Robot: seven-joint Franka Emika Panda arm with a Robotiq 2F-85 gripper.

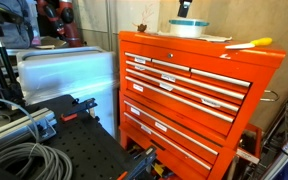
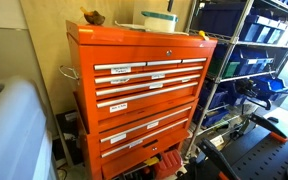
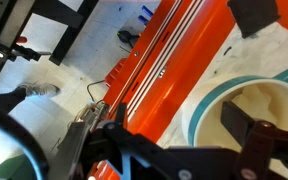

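Observation:
A bowl with a teal outside and cream inside sits on top of the red tool chest. In the wrist view my gripper is open, its dark fingers well apart, and the left rim of the bowl lies in the view between them. Whether either finger touches the bowl cannot be told. Seen from outside, the bowl is white with a teal rim, and a dark part of the gripper hangs just above it. The second exterior view shows the bowl but no clear gripper.
On the chest's top lie a yellow-handled tool, a small brown object and a flat dark piece. Wire shelves with blue bins stand beside the chest. A black perforated table with coiled cable is in front.

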